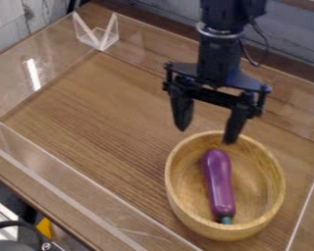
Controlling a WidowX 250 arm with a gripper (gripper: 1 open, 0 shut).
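Note:
A yellow bowl [186, 196] stands at the lower right of the wooden surface, with a long purple eggplant [218, 181] lying in it, its green end toward the front. My dark gripper [210, 120] hangs above the back of the bowl, open, its two fingers wide apart with nothing between them.
A clear plastic piece [97, 31] stands at the back left. The wooden surface [81, 127] is clear across the left and middle, and a raised wall runs along the back.

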